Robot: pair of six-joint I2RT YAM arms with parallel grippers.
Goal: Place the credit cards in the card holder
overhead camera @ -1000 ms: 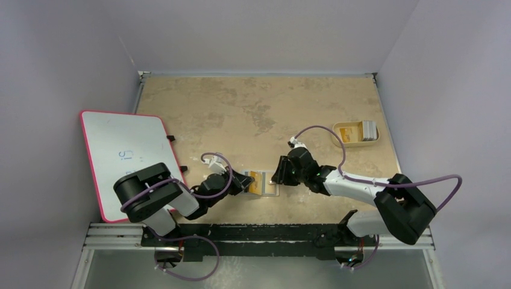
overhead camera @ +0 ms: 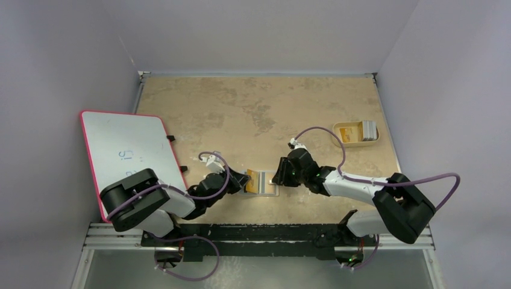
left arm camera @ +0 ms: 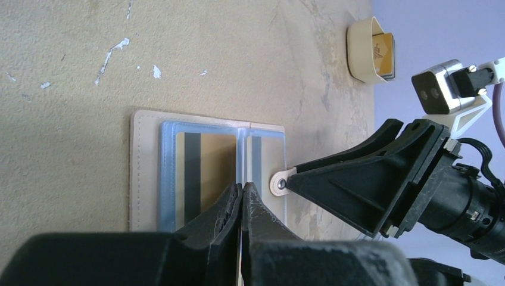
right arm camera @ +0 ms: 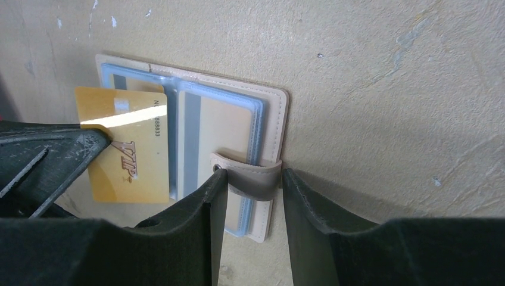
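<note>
The card holder [right arm camera: 274, 128] lies opened on the table, its clear blue-edged sleeves showing in both wrist views. Behind the left-hand sleeve [left arm camera: 168, 155] shows a brownish panel with a dark stripe. A gold credit card [right arm camera: 134, 170] stands tilted over the holder's middle, gripped by my left gripper [overhead camera: 247, 177], whose fingers [right arm camera: 89, 143] are shut on its far edge. From the left wrist camera that card is nearly edge-on. At the holder's right side, my right gripper has its fingertips apart, with the bent snap strap [right arm camera: 256, 182] between them.
A beige box [overhead camera: 337, 129] with more cards [overhead camera: 369, 131] sits at the back right. The whiteboard [overhead camera: 126, 156] with a pink rim lies at the left. Open table stretches behind the holder.
My left gripper has drawn back slightly to the left together with the gold card. The right arm and the holder look nearly unmoved.
</note>
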